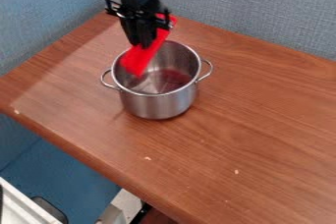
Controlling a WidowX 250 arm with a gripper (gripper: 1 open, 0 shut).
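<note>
A steel pot [160, 100] with two side handles stands on the wooden table. Above its back left part hangs a red object [143, 55], tilted, its lower end at or within the pot's rim. The black gripper [147, 26] is at the upper end of the red object; whether its fingers are shut on it is hard to tell.
The table [262, 120] is clear to the right and in front of the pot. Blue-grey walls border it at the back and left. Beyond the front left edge are pale objects on a lower surface.
</note>
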